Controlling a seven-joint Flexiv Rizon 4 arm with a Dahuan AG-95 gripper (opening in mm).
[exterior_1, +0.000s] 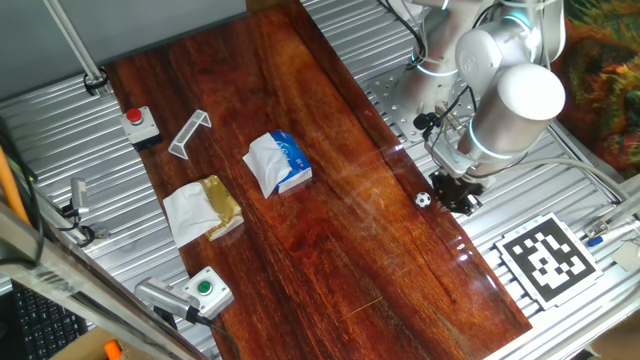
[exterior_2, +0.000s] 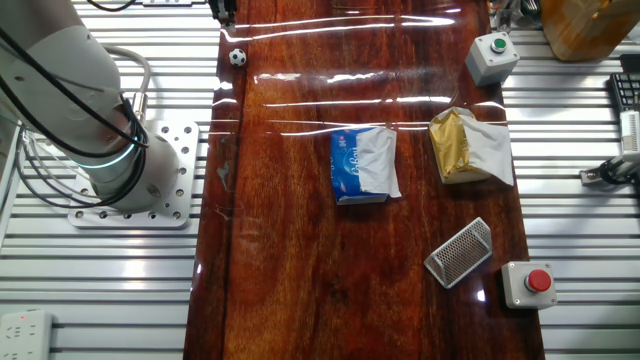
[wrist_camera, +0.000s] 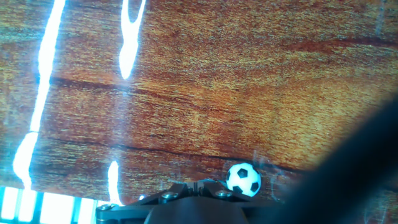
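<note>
A small black-and-white soccer ball (exterior_1: 423, 200) rests on the wooden table near its edge on the robot's side. In the wrist view the ball (wrist_camera: 243, 180) lies just right of my gripper, whose fingertips meet with nothing showing between them. From outside, the dark gripper (exterior_1: 460, 196) hangs at the table edge, close beside the ball. Exterior view 2 shows the ball (exterior_2: 237, 57) clearly, with only a bit of the gripper at the top edge. The blue tissue pack (exterior_1: 281, 163) and the gold tissue pack (exterior_1: 205, 209) lie farther across the table.
A metal grater (exterior_2: 460, 252) lies near the far edge. A red-button box (exterior_1: 140, 128) and a green-button box (exterior_1: 208, 291) stand along that same edge. A black-and-white marker board (exterior_1: 548, 260) lies off the table. The table's middle (exterior_1: 350, 240) has the blue tissue pack on it.
</note>
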